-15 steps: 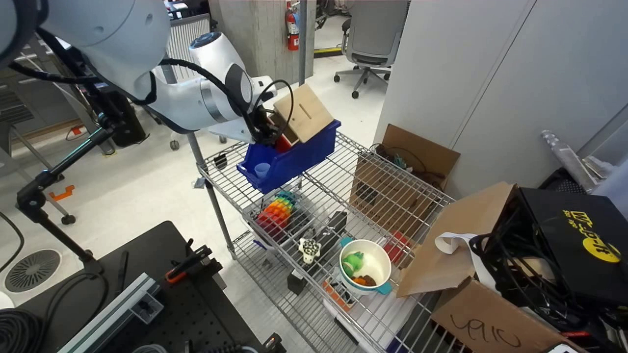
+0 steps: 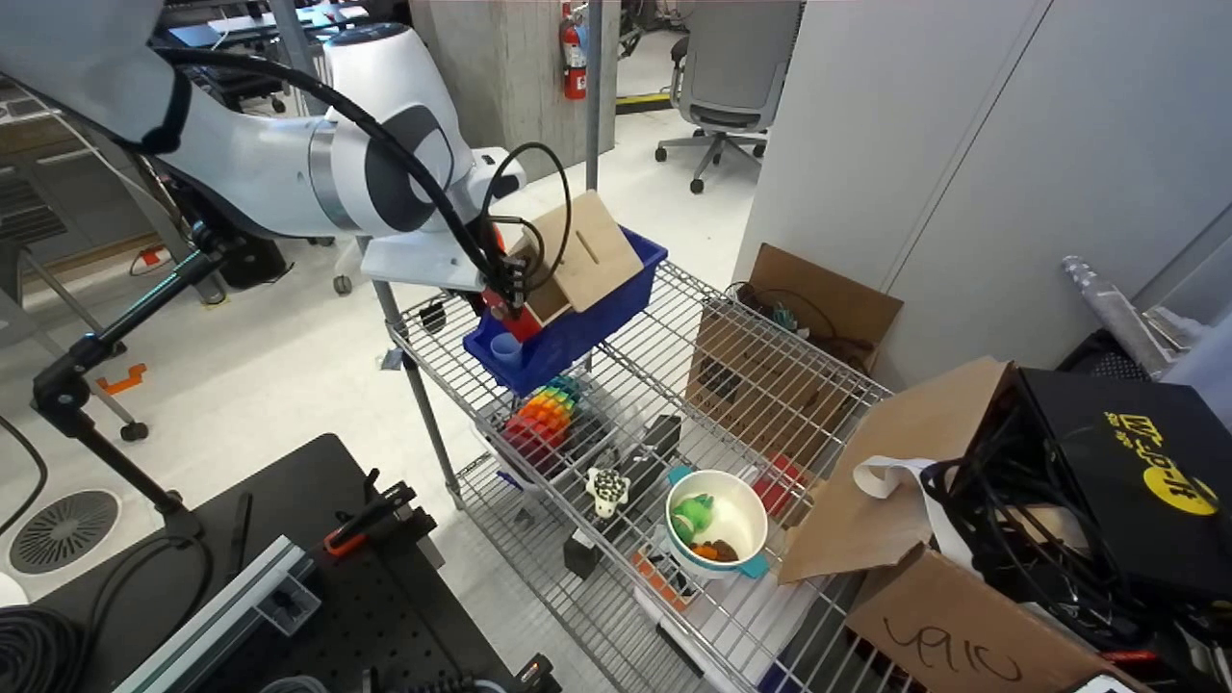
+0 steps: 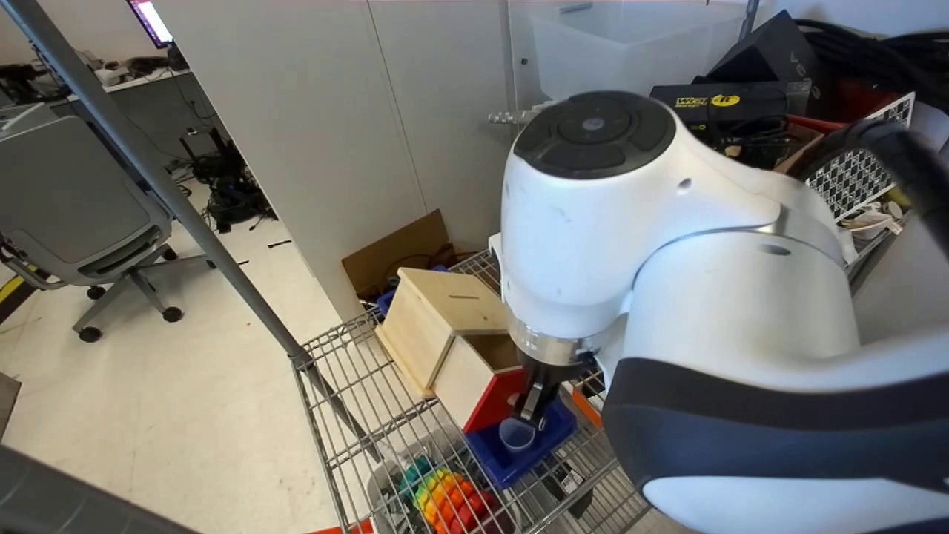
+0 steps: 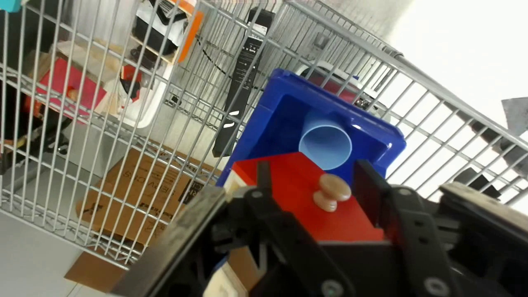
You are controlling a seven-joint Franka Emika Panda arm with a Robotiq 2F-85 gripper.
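A small wooden box (image 2: 592,256) rests tilted in a blue bin (image 2: 629,298) on the wire shelf. Its drawer stands pulled out, with the red front (image 3: 494,402) facing the bin's near end and the hollow inside (image 3: 494,350) showing. In the wrist view a round wooden knob (image 4: 335,188) sticks out from the red front. My gripper is open, a finger on each side of the knob with gaps between. From outside, the gripper (image 3: 531,411) is seen close against the drawer front. A light blue cup (image 4: 325,145) stands in the bin beside the drawer.
A white bowl with toys (image 2: 716,522) sits farther along the wire shelf (image 2: 647,393). Beyond it stands an open cardboard box (image 2: 941,629) with cables. A shelf post (image 3: 191,213) rises near the bin. Shelf wires around the bin are bare.
The arm has drawn back to the left in exterior view 1. More of the red drawer shows outside the wooden box, which has shifted slightly toward the near end of the bin.
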